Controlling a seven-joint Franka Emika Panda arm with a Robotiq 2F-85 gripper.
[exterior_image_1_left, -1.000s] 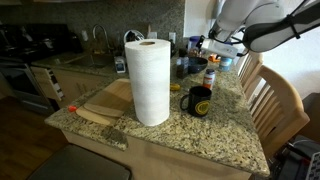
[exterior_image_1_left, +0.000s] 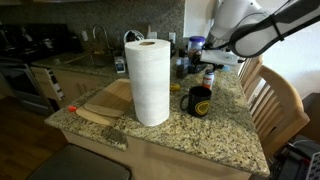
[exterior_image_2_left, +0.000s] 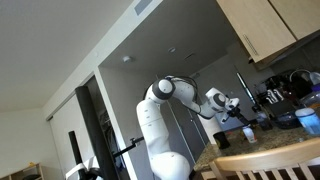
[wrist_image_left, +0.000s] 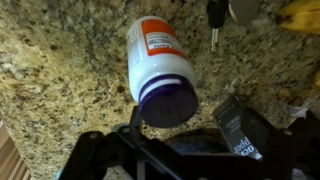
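Observation:
A white bottle with an orange label (wrist_image_left: 160, 45) and a dark purple cap stands on the speckled counter in the wrist view. My gripper is open, its dark fingers spread apart at the lower part of that view. The bottle's cap lies close to the gap between them; I cannot tell whether anything touches. In exterior view 1 the gripper (exterior_image_1_left: 211, 67) hangs above and behind the bottle (exterior_image_1_left: 209, 78), which is in full view. Nothing shows as gripped.
A black mug (exterior_image_1_left: 197, 101) stands nearer the camera than the bottle, with a paper towel roll (exterior_image_1_left: 150, 85) to its left. Cutting boards (exterior_image_1_left: 108, 103) lie farther left. Wooden chairs (exterior_image_1_left: 282, 100) line the counter's right side. Yellow fruit (wrist_image_left: 300, 17) shows at the wrist view's upper right.
Over the last second my gripper has come down toward the bottle. The bottle and the mug look unmoved.

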